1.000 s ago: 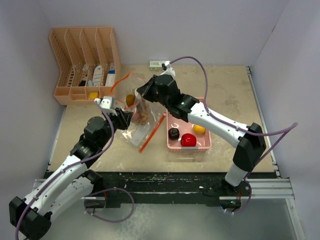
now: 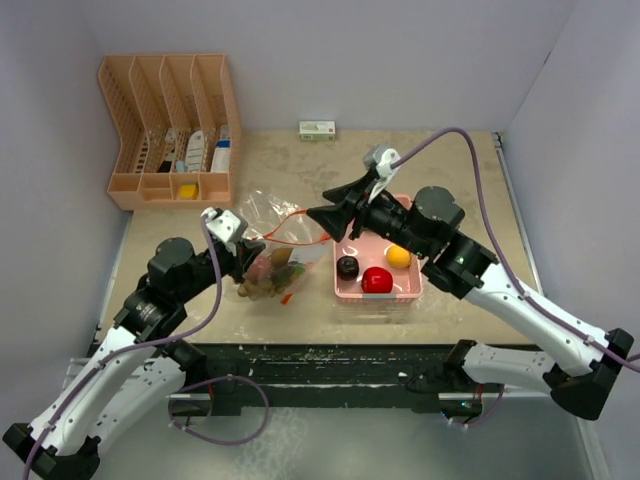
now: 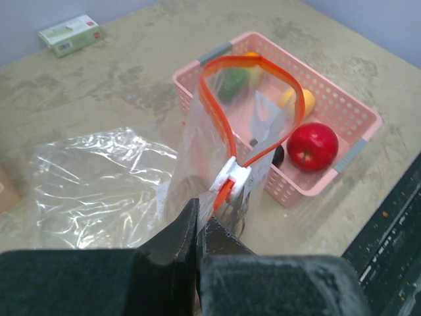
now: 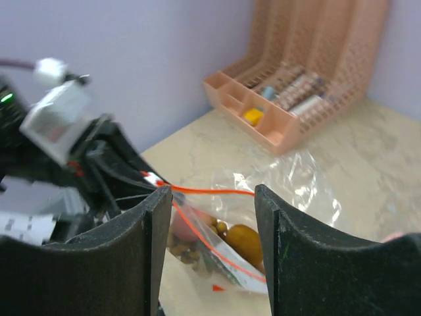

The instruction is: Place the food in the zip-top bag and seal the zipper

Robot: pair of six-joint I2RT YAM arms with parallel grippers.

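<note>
The clear zip bag (image 2: 268, 268) stands at mid-table with food inside, including a brown round item (image 4: 245, 243) and a pinkish one. Its orange zipper strip (image 3: 299, 108) forms an open loop, with the white slider (image 3: 230, 176) at the near end. My left gripper is shut on the bag's zipper end, just below the slider. My right gripper is open beside the far end of the mouth; the orange strip shows beyond its fingers (image 4: 156, 210), with nothing visibly gripped.
Right of the bag sits a pink basket (image 3: 358, 108) holding a red apple (image 3: 312, 147), a yellow fruit (image 2: 398, 257) and a dark one (image 2: 347, 267). Clear plastic film (image 3: 99, 191) lies behind the bag. A peach organizer (image 2: 122, 190) and small box (image 2: 317, 130) are at the back.
My right gripper has moved right and toward the front. The bag's mouth, raised and leaning back before, has come down toward the front. The left gripper has shifted slightly left and forward.
</note>
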